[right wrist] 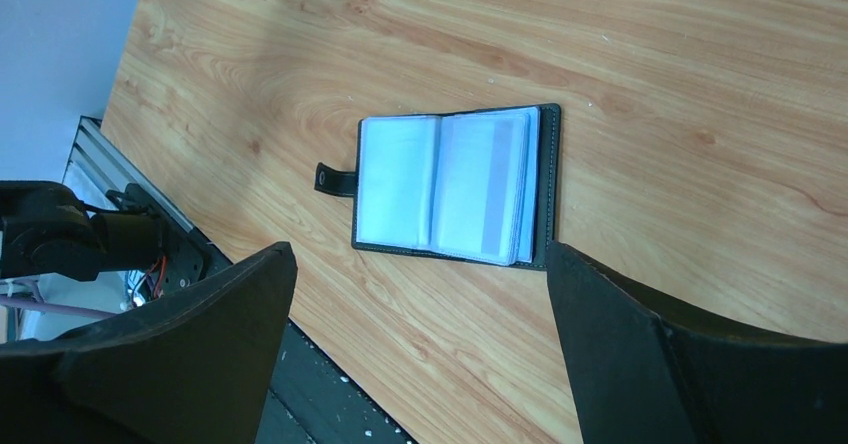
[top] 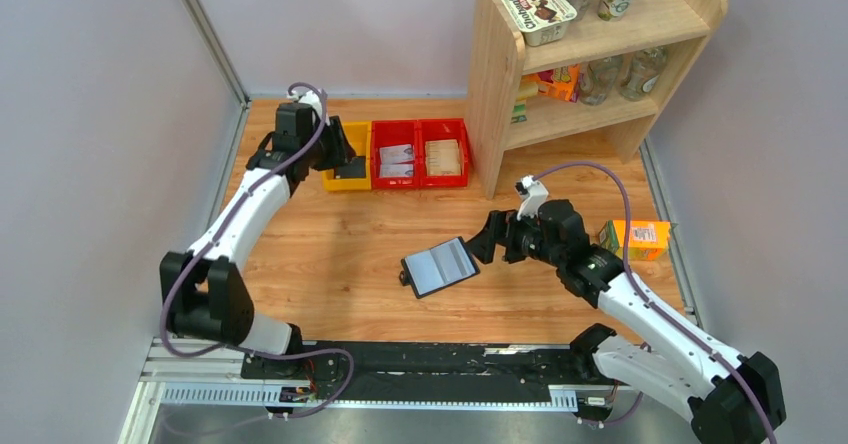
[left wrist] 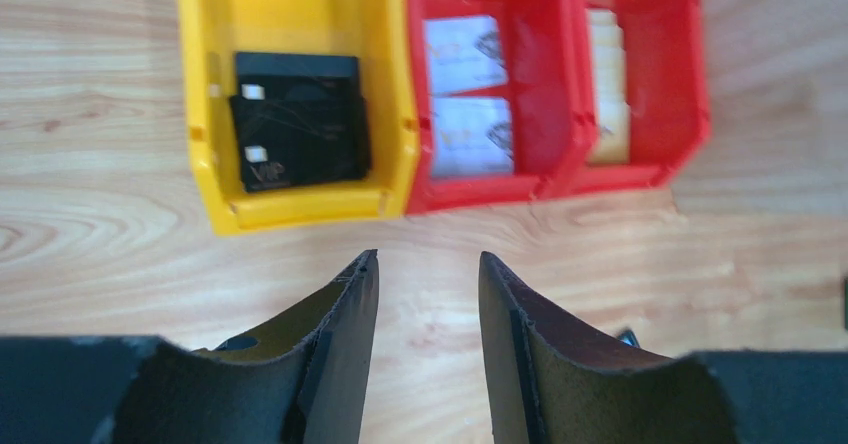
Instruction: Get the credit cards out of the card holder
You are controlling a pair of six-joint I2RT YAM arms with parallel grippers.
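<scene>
The card holder (right wrist: 395,179) lies spread open on the table, its strap to one side; I see clear sleeves and no card in the pages on show. Black cards (left wrist: 300,129) lie at the bottom of the yellow bin (left wrist: 306,210). My left gripper is open above the bins, with only table visible between its fingers. Over the table to the right of the holder, my right gripper also stands open and empty. The holder shows beyond its fingertips, apart from them.
Two red bins (top: 397,126) adjoin the yellow one; white cards (left wrist: 468,134) and tan pieces (left wrist: 608,84) lie in them. A wooden shelf (top: 487,94) rises at the back right. An orange box (top: 636,238) sits at the right. Front-left table is clear.
</scene>
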